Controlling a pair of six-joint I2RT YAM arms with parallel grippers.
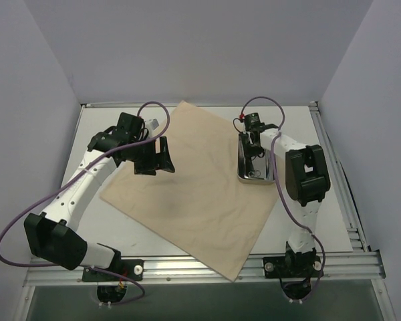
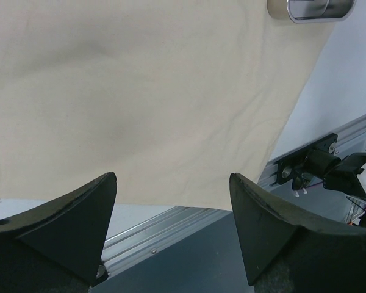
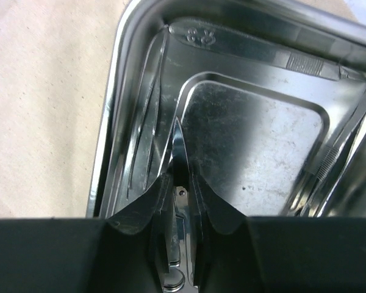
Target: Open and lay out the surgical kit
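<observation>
A steel tray [image 1: 247,175] holds the kit at the right of the beige cloth [image 1: 187,180]. In the right wrist view my right gripper is down inside it, fingers close around slim scissors [image 3: 180,143] pointing up the tray; whether they grip is unclear. Thin forceps [image 3: 151,104] lie along the left wall, a flat handled instrument [image 3: 250,49] along the top, more instruments [image 3: 335,152] at the right. My left gripper hangs open and empty above the left part of the cloth.
Most of the cloth is bare, with white table showing around it. A metal rail [image 1: 187,264] runs along the front edge, and walls enclose the back and sides.
</observation>
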